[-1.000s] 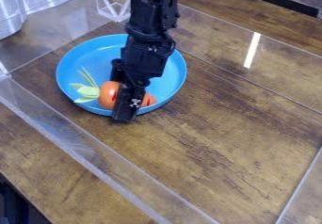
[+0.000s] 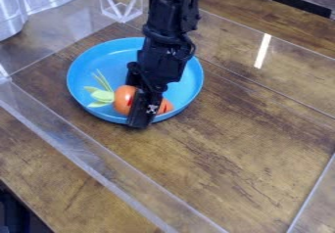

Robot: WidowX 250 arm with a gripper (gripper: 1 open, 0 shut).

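A blue bowl (image 2: pixel 97 61) sits on the wooden table at upper middle. Inside it lies an orange round object (image 2: pixel 125 98), like a vegetable toy, with pale green leaves (image 2: pixel 102 95) to its left and a smaller orange piece (image 2: pixel 165 107) to its right. My black gripper (image 2: pixel 144 107) reaches down into the bowl over the orange objects, shut on the orange round object as far as can be seen; its fingertips partly hide it.
Bare wooden table (image 2: pixel 242 149) fills the right and lower area. A clear plastic strip runs diagonally along the left. A white translucent object stands at the top left corner.
The bowl, the orange object and my gripper have shifted slightly to the right.
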